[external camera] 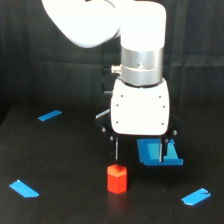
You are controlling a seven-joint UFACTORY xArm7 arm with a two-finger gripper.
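A red block (pixel 117 179) stands on the dark table in front of the arm. Above and behind it in the picture, my gripper (pixel 139 157) hangs pointing down. Its two thin fingers are spread wide apart, with nothing held between them. The left finger (pixel 117 150) appears just above the block in the image; whether they touch cannot be told from this angle. A blue tray-like object (pixel 173 160) lies behind the right finger, partly hidden by the gripper.
Strips of blue tape mark the table: one at the front left (pixel 24 188), one at the front right (pixel 196 197), and one at the back left (pixel 49 115). The table left of the block is bare. A dark curtain hangs behind.
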